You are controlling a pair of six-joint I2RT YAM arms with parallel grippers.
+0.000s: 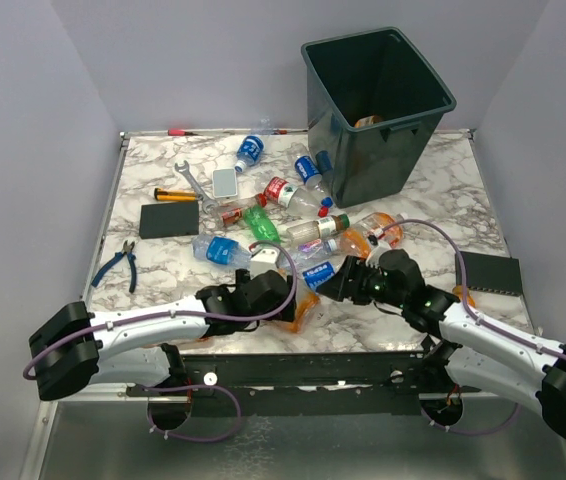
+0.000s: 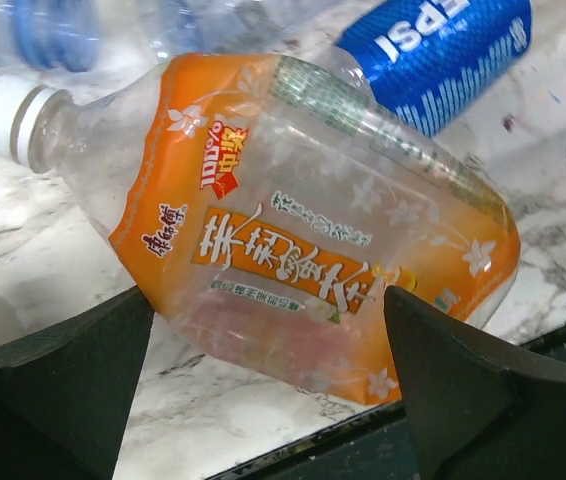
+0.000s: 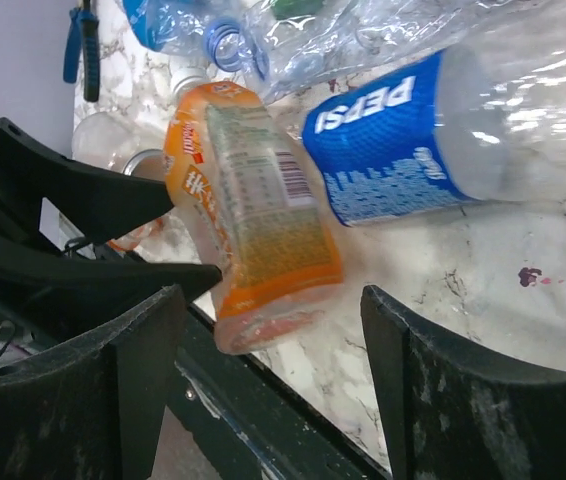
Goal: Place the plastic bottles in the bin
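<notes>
My left gripper stands open over a crushed orange-labelled bottle (image 2: 313,250), near the table's front edge, with its fingers either side of it. My right gripper (image 1: 345,275) hangs just right of a Pepsi bottle (image 3: 378,145); in the right wrist view its fingers are apart, with the orange bottle (image 3: 253,220) beyond them, beside the left gripper's fingers. More plastic bottles, including a green one (image 1: 261,224), a red-labelled one (image 1: 291,197) and blue-labelled ones (image 1: 221,250), lie across the middle. The bin (image 1: 383,160) stands at the back right.
Pliers (image 1: 118,262), a wrench (image 1: 193,180), a dark pad (image 1: 168,220) and an orange-handled tool (image 1: 175,195) lie on the left. A dark board (image 1: 493,273) lies on the right. The marble table (image 1: 443,200) has some clear room right of the bin's base.
</notes>
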